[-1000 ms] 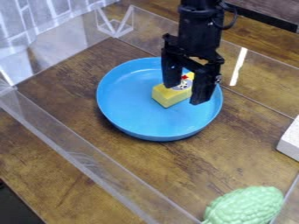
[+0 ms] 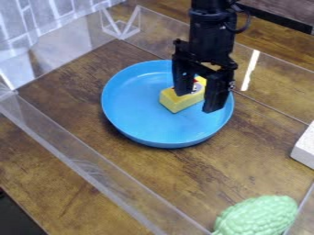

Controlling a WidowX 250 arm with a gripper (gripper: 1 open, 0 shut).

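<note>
A black gripper [image 2: 201, 78] hangs from the top over a blue round plate [image 2: 141, 115]. It is open, its fingers lowered on either side of the upper part of a yellow block [image 2: 179, 100] that sits on the plate. The fingers partly hide the block, and whether they touch it is unclear.
The wooden table [image 2: 86, 174] is mostly clear to the left and front. A green bumpy object [image 2: 255, 217] lies at the front right, and a white block [image 2: 303, 147] is at the right edge. Clear walls border the work area.
The gripper has moved slightly lower and now covers more of the yellow block, which stays on the plate.
</note>
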